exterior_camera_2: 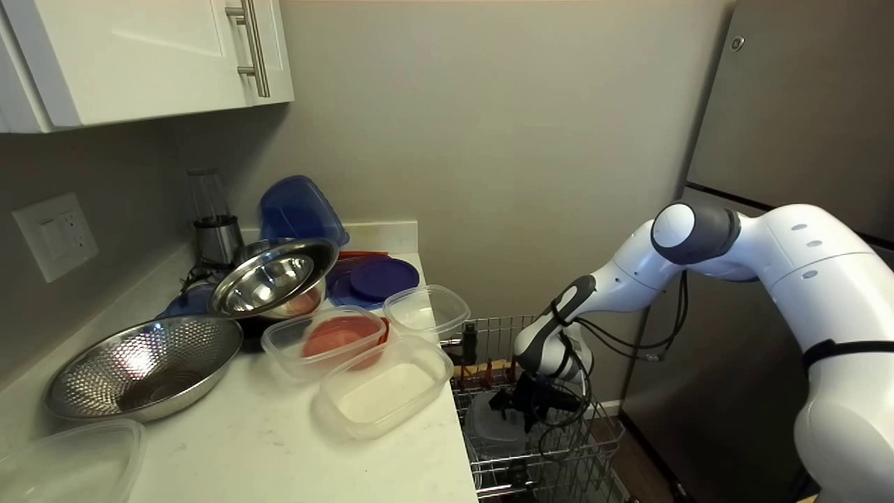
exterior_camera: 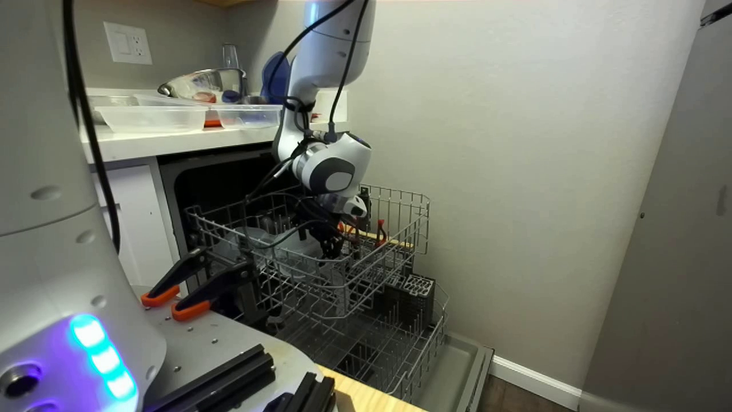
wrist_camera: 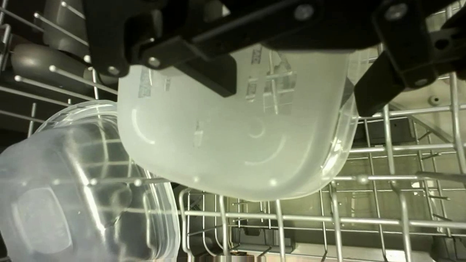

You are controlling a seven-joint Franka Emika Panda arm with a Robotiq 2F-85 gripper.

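Note:
In the wrist view, a cloudy white plastic container point(wrist_camera: 196, 148) sits bottom up in the upper dishwasher rack point(wrist_camera: 305, 217). My gripper is open over it, its black fingers wide apart. One finger point(wrist_camera: 214, 76) lies across the container's base in this view, and the other point(wrist_camera: 376, 89) is just past its right side wall. Whether either finger touches the plastic, I cannot tell. A second clear container point(wrist_camera: 56, 161) leans in the rack to the left. Exterior view 1 has the gripper point(exterior_camera: 330, 246) low inside the upper rack.
Rack wires and tines surround the gripper closely. Red-handled items point(exterior_camera: 381, 233) stand farther back in the rack. The lower rack point(exterior_camera: 412, 357) is pulled out below. On the counter point(exterior_camera_2: 276, 436) are several plastic containers, a colander point(exterior_camera_2: 151, 369) and metal bowls.

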